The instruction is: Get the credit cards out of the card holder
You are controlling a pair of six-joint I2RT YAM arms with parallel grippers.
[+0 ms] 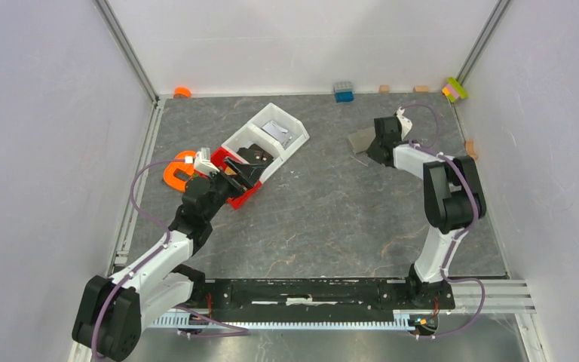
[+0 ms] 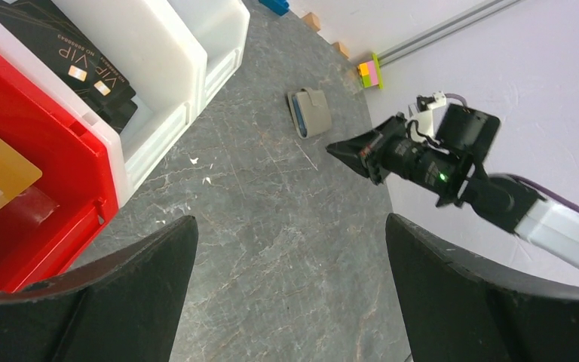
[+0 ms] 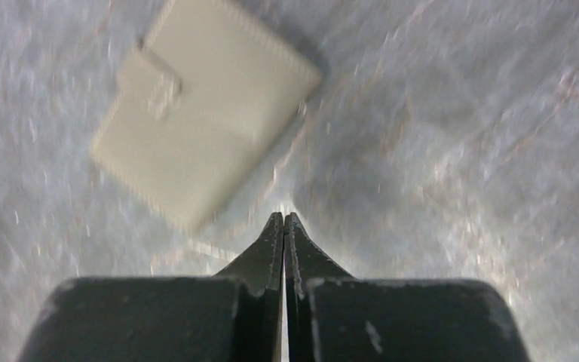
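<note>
The card holder, a flat grey-beige case with a small closing tab, lies on the table at the back right. My right gripper is shut, its fingertips meeting with nothing between them, and the holder lies outside its fingers, up and to the left in the right wrist view. From above, the holder shows just left of that gripper. No credit cards can be made out. Over the red bin at left, my left gripper stands wide open and empty.
A white divided organiser holds black items and light ones, with a red bin beside it. An orange object sits farther left. Blocks, including a blue one, line the back edge. The table's middle is clear.
</note>
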